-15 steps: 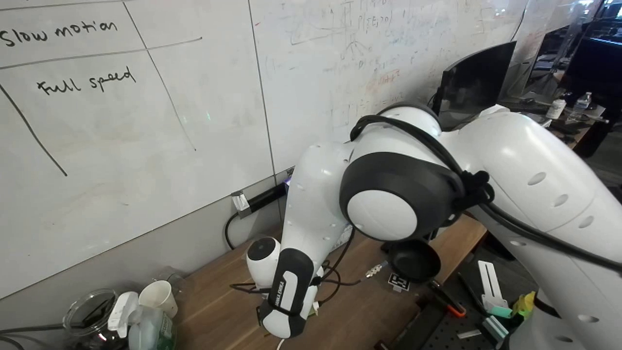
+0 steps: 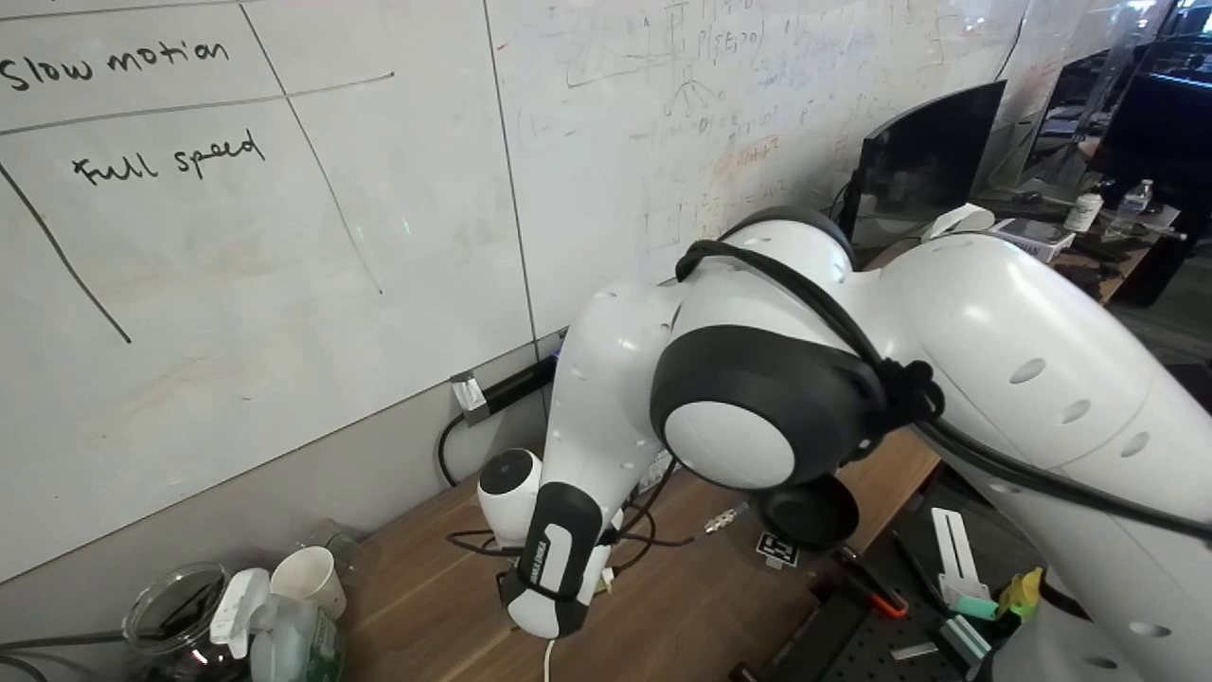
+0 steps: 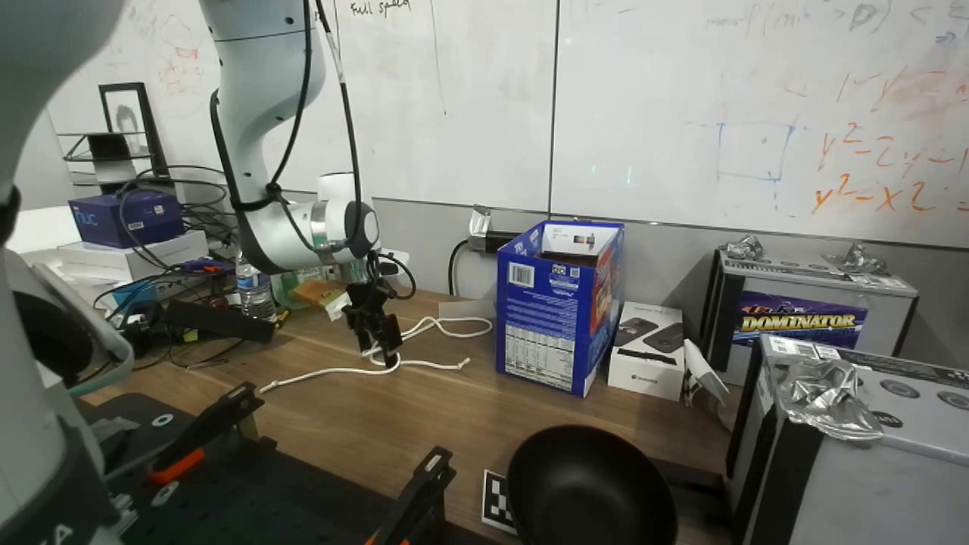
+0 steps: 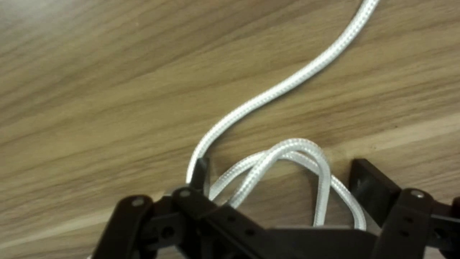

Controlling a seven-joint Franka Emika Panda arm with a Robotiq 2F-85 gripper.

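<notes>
A white braided rope (image 4: pixel 276 90) lies on the wooden table, its upper length curving down to the left finger in the wrist view. Between the spread fingers of my gripper are crossing loops of that rope, not pinched. The left finger (image 4: pixel 201 173) stands close beside one strand; the right finger (image 4: pixel 371 187) is to the right of the loops. In exterior view 2 my gripper (image 3: pixel 385 345) points down, low over the rope (image 3: pixel 318 374), with its tips at or near table height. Exterior view 1 has the fingers hidden behind the arm.
Right of the rope stands a blue cereal box (image 3: pixel 545 318), with a white box (image 3: pixel 646 350) beside it. A black pan (image 3: pixel 590 490) sits near the front. Clutter and a water bottle (image 3: pixel 254 289) are at the left. Bare table lies in front of the rope.
In exterior view 1, the hand has shifted slightly up and left in the picture, while the elbow has come a little lower and left. More rope shows below the hand.
</notes>
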